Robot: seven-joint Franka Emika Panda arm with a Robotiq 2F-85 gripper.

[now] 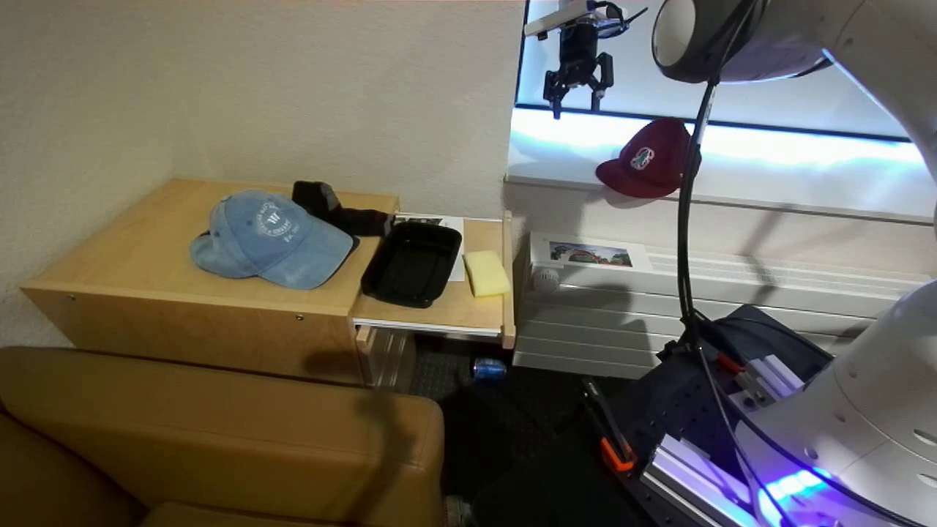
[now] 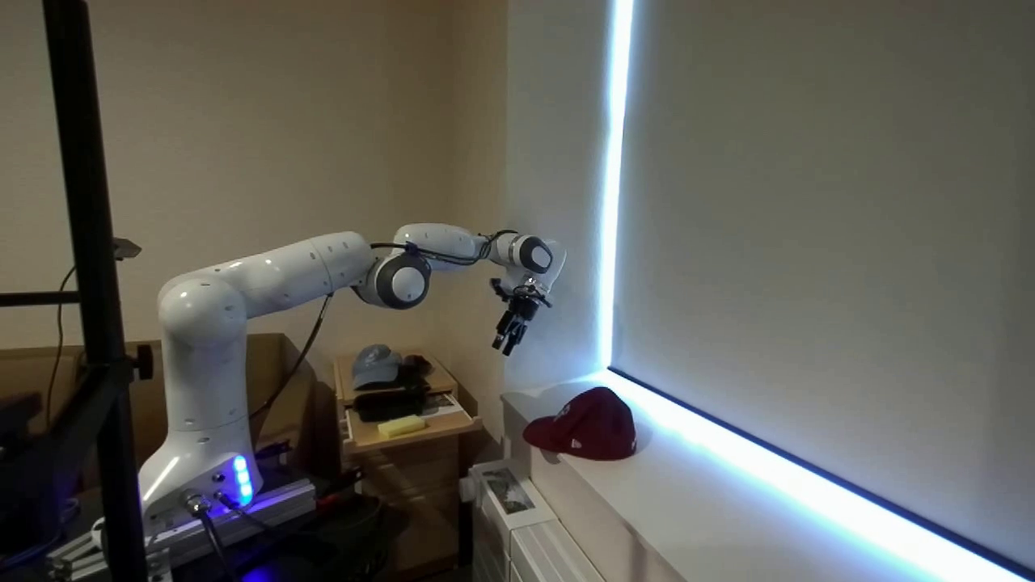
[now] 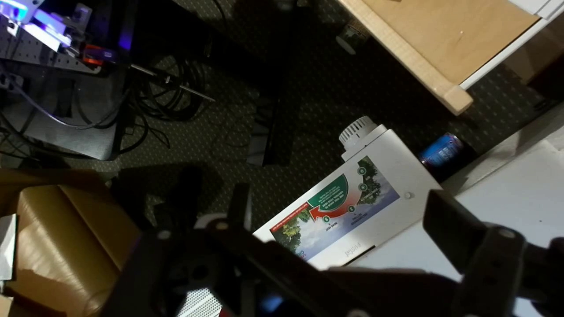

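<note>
High above the radiator, my gripper (image 1: 576, 113) is open, with empty space between its fingers. In the second exterior view the gripper (image 2: 504, 349) hangs up and to the left of a dark red cap (image 2: 592, 425), clear of it. That cap (image 1: 648, 159) rests on the window sill, its brim toward the room. A blue cap (image 1: 274, 237) lies on the wooden cabinet beside a dark cloth item (image 1: 338, 209). On the pulled-out shelf sit a black tray (image 1: 411, 263) and a yellow sponge (image 1: 487, 273). Dark gripper fingers (image 3: 241, 205) frame the radiator top in the wrist view.
Below is the white radiator (image 1: 584, 325) with a printed card (image 3: 338, 203) on it. A blue can (image 3: 443, 150) lies on the floor near the shelf's edge. The brown sofa (image 1: 219, 421) stands in front of the cabinet. Open air surrounds the gripper.
</note>
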